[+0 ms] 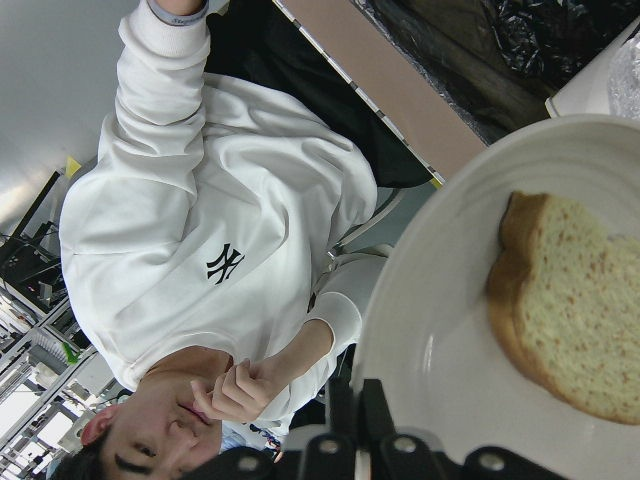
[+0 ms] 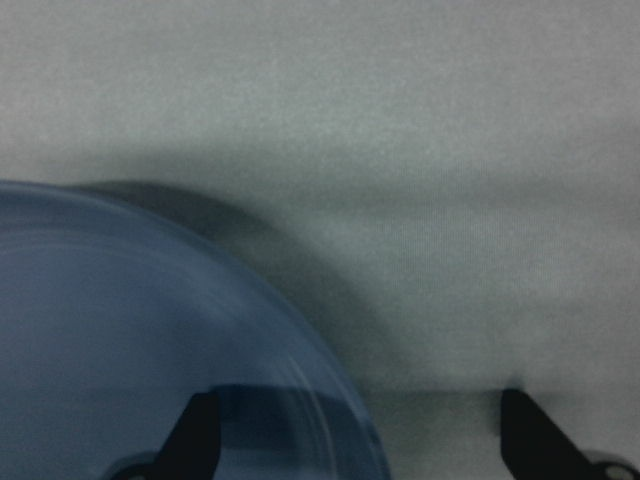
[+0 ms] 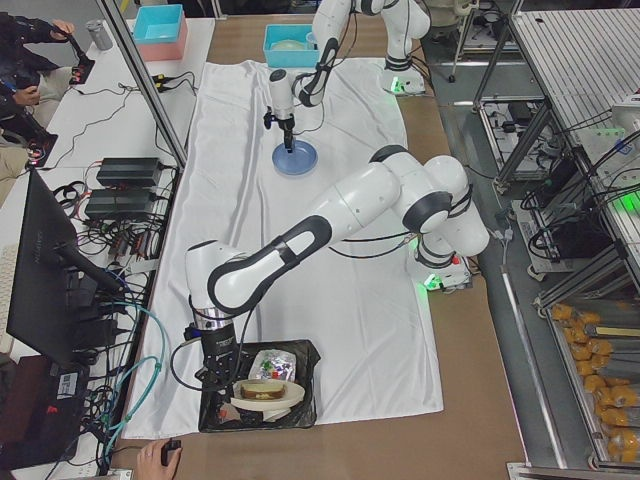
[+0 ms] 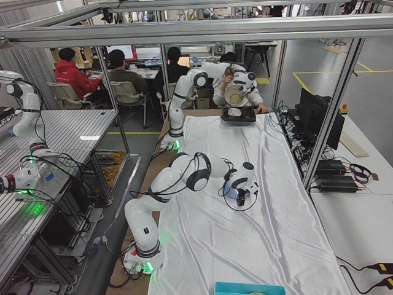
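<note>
A cream plate (image 1: 430, 260) with a slice of bread (image 1: 565, 310) on it is tilted at my left gripper (image 3: 218, 385), which is shut on its rim over the black bin (image 3: 305, 410). At the far end of the cloth, my right gripper stands open low over the blue plate (image 2: 130, 330), its fingers either side of that plate's rim.
A teal container (image 3: 285, 57) stands beyond the blue plate. A person in white (image 1: 215, 230) sits right by the black bin, a hand at the table's edge. The white cloth (image 3: 340, 310) between the two arms is clear.
</note>
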